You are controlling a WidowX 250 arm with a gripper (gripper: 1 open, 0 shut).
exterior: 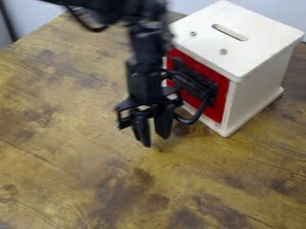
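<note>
My black gripper (pixel 153 130) points down just above the wooden table, in front and to the left of a white box (pixel 251 85) with a slot and screws on top. The box has a red front panel (pixel 216 112) with black hardware on it. The fingers are blurred and appear parted, with nothing visible between them.
The wooden table (pixel 84 179) is clear to the left and in the foreground. A pale wall runs behind the box, and a black cable hangs at the top left.
</note>
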